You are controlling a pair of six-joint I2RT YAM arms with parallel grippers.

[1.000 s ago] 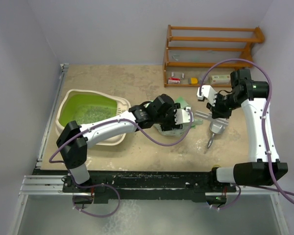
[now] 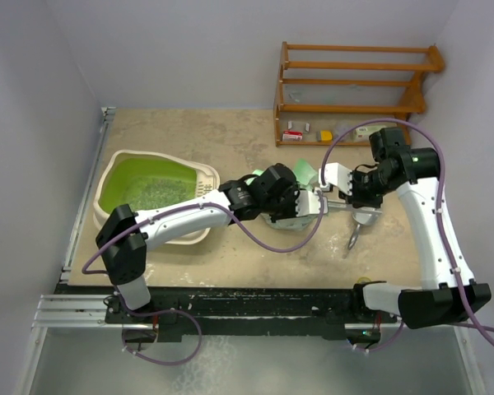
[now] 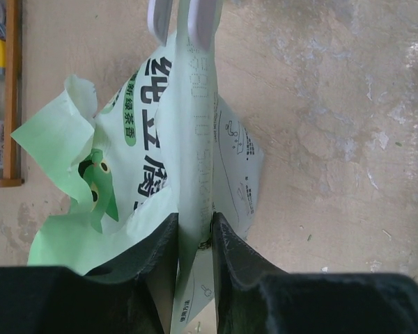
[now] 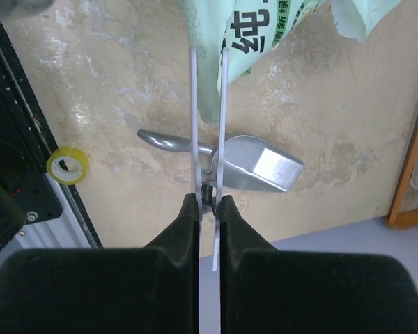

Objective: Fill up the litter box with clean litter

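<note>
A pale green-white litter bag [image 3: 146, 146] with torn green flaps sits upright in the middle. My left gripper has its fingers on a folded strip of the bag in the left wrist view; whether they grip it is unclear. My right gripper holds a long pale two-armed clip, its arms nearly together on the bag's folded edge [image 4: 203, 104]. A metal scoop [image 4: 265, 163] lies on the floor below the right fingers. The litter box [image 2: 115, 173] stands left, with a green interior and some grains in it.
A wooden rack [image 2: 354, 64] with small items stands at the back. A yellow tape roll [image 4: 68, 175] lies by the front edge. Floor behind the box is clear.
My right gripper has moved left toward the bag and now has the clip's arms on it. The left arm has barely moved.
</note>
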